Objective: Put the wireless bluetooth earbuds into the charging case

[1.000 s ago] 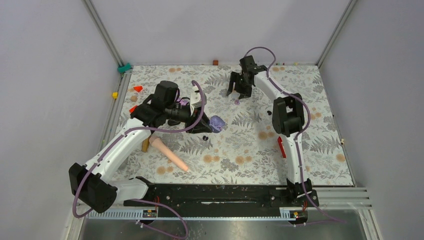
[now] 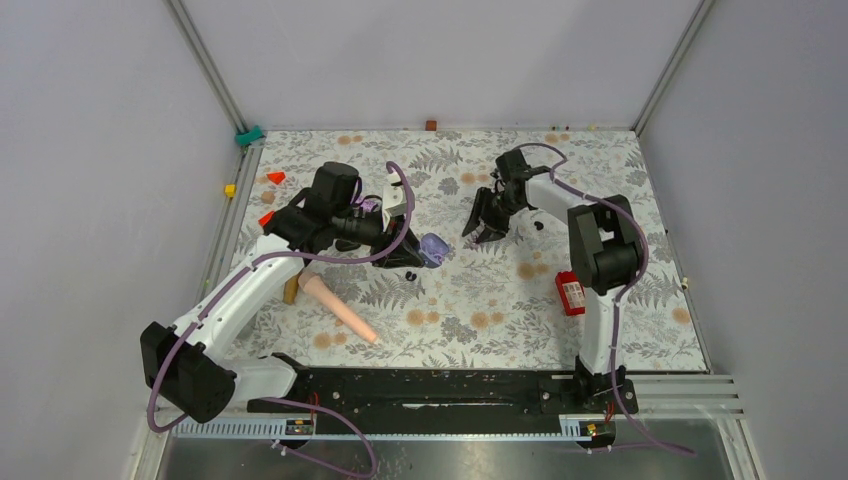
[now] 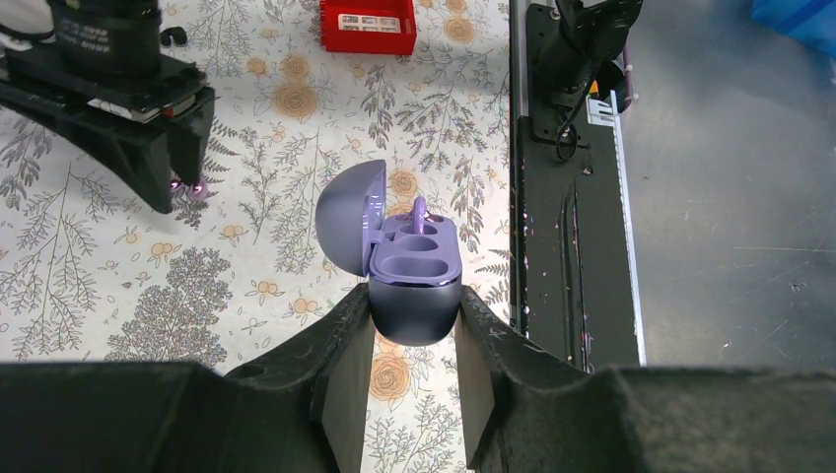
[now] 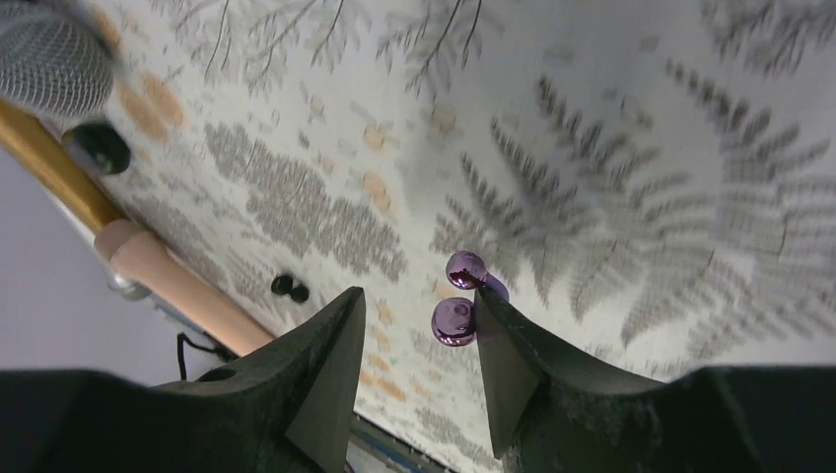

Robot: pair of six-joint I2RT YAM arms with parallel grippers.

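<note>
My left gripper is shut on the purple charging case (image 3: 414,236). The lid stands open to the left in the left wrist view, with recesses visible and an upright purple piece (image 3: 419,209) at the far end of the body. In the top view the case (image 2: 434,250) is near the table's centre. My right gripper is part open. Two shiny purple earbud heads (image 4: 453,321) show by its right fingertip, partly covered by it; whether they touch it I cannot tell. From the left wrist view, they (image 3: 197,187) are beside the right gripper.
A red box (image 2: 571,293) lies near the front right, and a flesh-coloured cylinder (image 2: 338,306) at front left. Small black pieces (image 2: 411,276) rest in front of the case. Patterned cloth lies clear between the case and the red box.
The right arm has moved toward the table's front, and the purple earbud pieces beside its fingers have shifted the same way. My left arm and the case look unmoved.
</note>
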